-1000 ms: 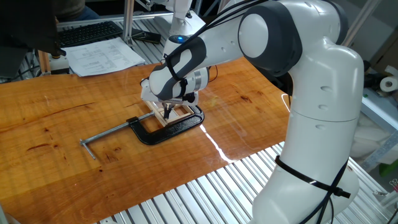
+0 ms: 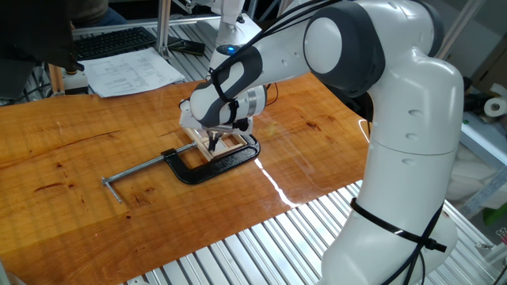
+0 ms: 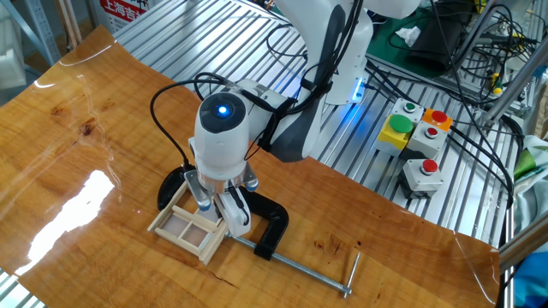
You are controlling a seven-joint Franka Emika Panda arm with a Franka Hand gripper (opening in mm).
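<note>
A small pale wooden frame with crossing slats lies on the brown table, and a black C-clamp with a long steel screw reaches around it. My gripper points down at the frame, its dark fingertips low among the slats in exterior view 1. From exterior view 2 the gripper's white body hides its fingertips and part of both the frame and the clamp. Whether the fingers are apart or closed on a slat does not show.
Papers and a black keyboard lie beyond the table's far side. Button boxes stand on the ribbed metal bench near the arm's base. Much of the brown tabletop is bare on either side of the clamp.
</note>
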